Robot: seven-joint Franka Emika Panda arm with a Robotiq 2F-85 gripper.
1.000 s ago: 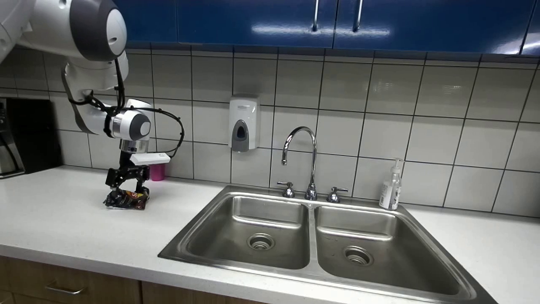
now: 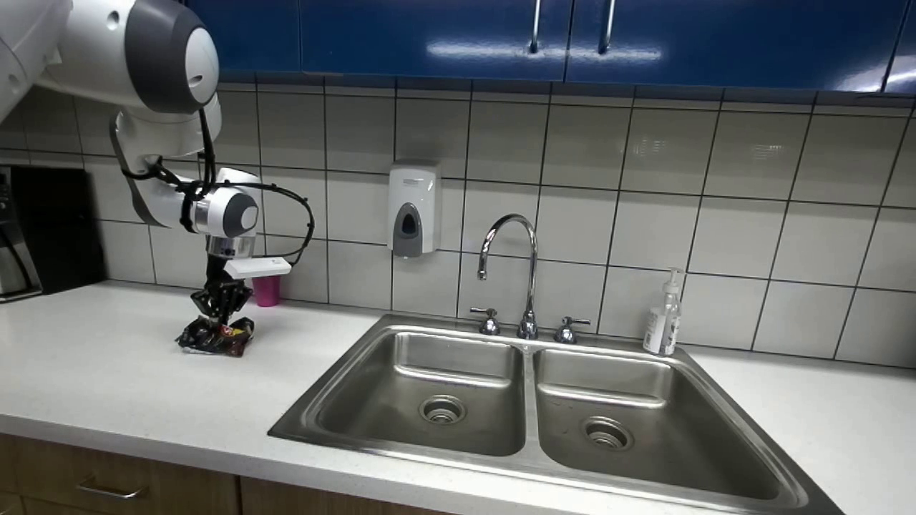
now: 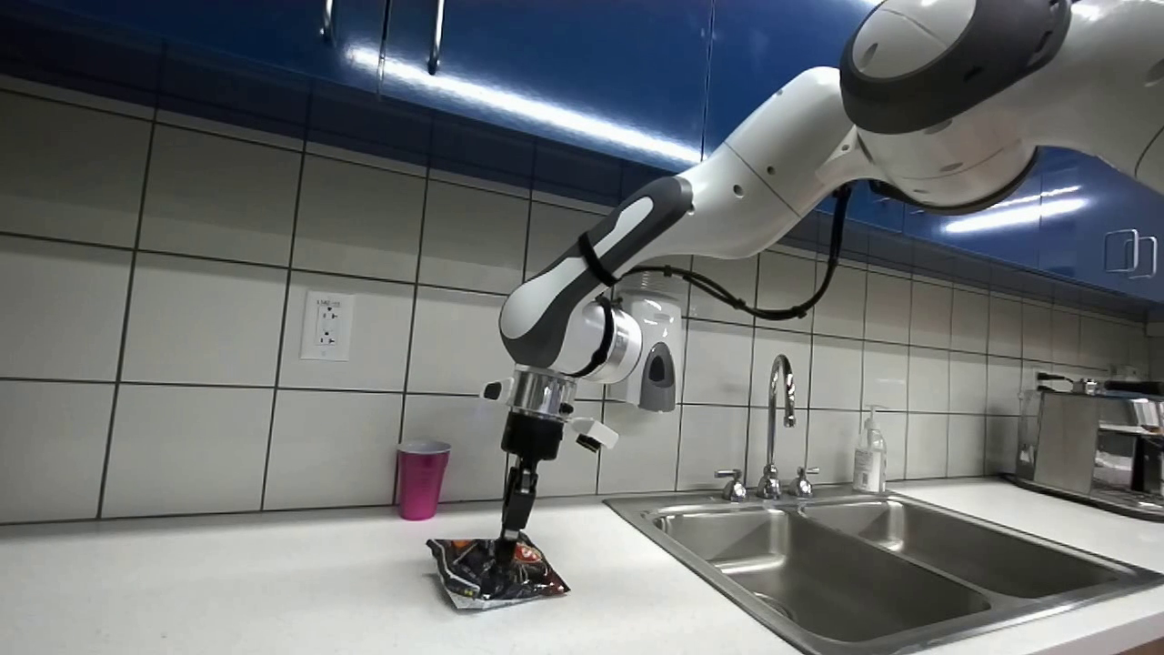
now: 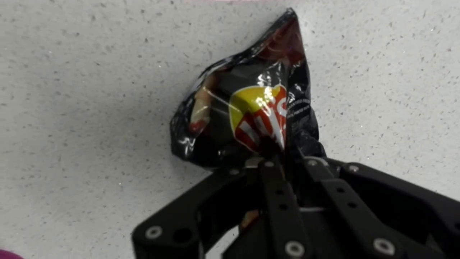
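A black snack bag [image 4: 215,142] with a yellow and red logo lies on the counter. In exterior view 1 the bag [image 2: 225,340] is at the left, and in exterior view 2 the bag [image 3: 464,562] is near the middle. Pointing down, my gripper has its fingertips at the bag, with its two fingers close together. A crease runs up the bag from between them. Fingertips and bag overlap in both exterior views of the gripper [image 2: 215,322], so whether the fingers are fully shut on it cannot be told.
A magenta cup [image 3: 422,480] stands by the tiled wall behind the bag. The double sink [image 2: 292,420] with its faucet [image 2: 528,283] lies to the right, a soap bottle [image 2: 663,317] at its back corner. Bare counter [image 2: 94,360] surrounds the bag.
A second ago the fingers stood wide apart over the bag; now they have drawn close together. The arm has shifted very slightly to the right, and the bag has stayed in place.
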